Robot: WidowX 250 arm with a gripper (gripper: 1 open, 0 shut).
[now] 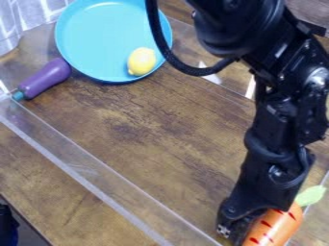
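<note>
The black arm reaches down from the top right to my gripper point(240, 223) at the bottom right, low on the wooden floor. An orange toy carrot point(275, 228) with a green top lies right beside the gripper, partly cut off by the frame's edge; whether the fingers are on it is hidden. A blue plate point(100, 30) at the top left holds a yellow lemon point(140, 61). A purple eggplant point(48, 77) lies left of the plate.
A clear plastic strip point(77, 164) runs diagonally along the left and bottom. The middle of the wooden surface point(141, 125) is bare.
</note>
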